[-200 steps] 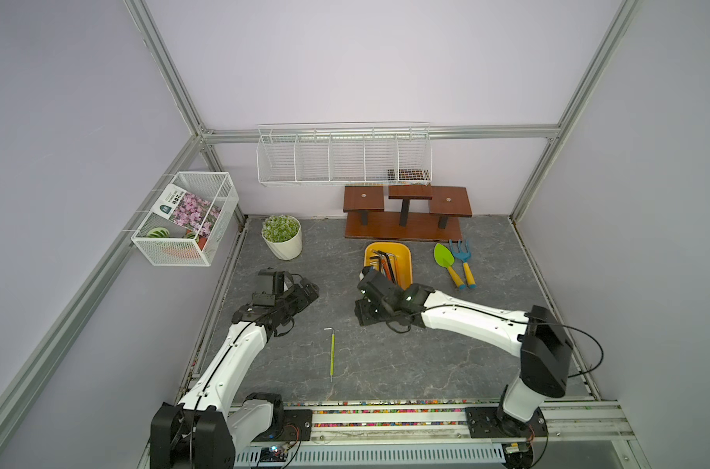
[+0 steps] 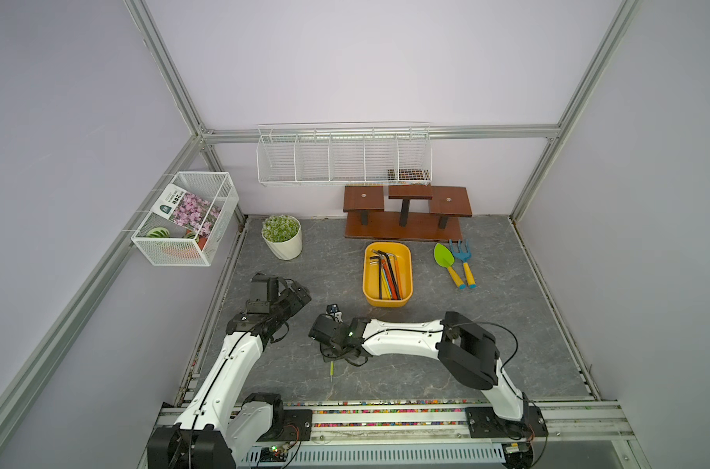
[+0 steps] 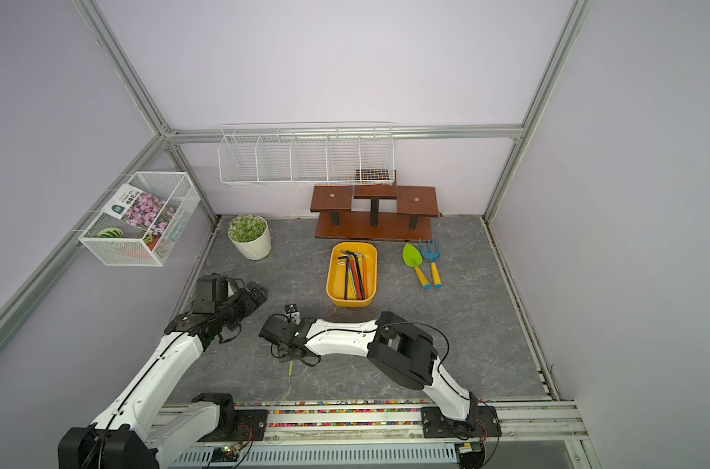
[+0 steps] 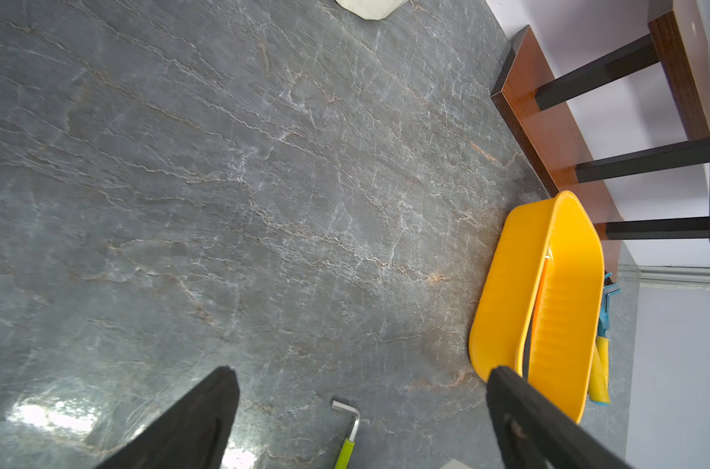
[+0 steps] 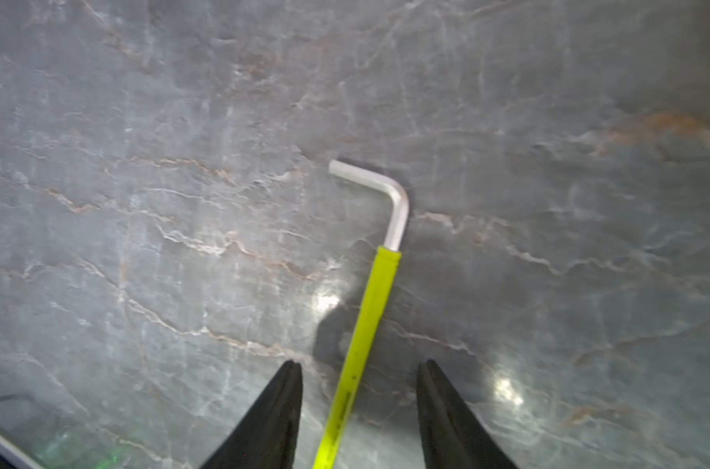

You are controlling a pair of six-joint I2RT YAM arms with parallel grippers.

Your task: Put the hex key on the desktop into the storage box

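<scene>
A yellow-green hex key (image 5: 362,336) with a bare silver bend lies on the grey desktop. From the top left, only the lower end of the hex key (image 2: 331,369) shows, as my right arm covers the rest. In the right wrist view my right gripper is part open above the key, one finger to each side of its handle, neither seen touching it. My left gripper hangs open over the desktop at the left, empty, with the key's bent end (image 4: 347,408) in its view. The yellow storage box (image 2: 367,295) holds several other hex keys.
Behind the storage box stands a brown wooden shelf (image 2: 405,228). A green trowel (image 2: 444,255) and a blue fork (image 2: 462,251) lie to the box's right. A potted plant (image 2: 284,238) is at the back left. Bare desktop surrounds the key.
My right arm has swung left and toward the front, from beside the storage box to over the hex key. The left arm has shifted slightly left. The key has not visibly moved.
</scene>
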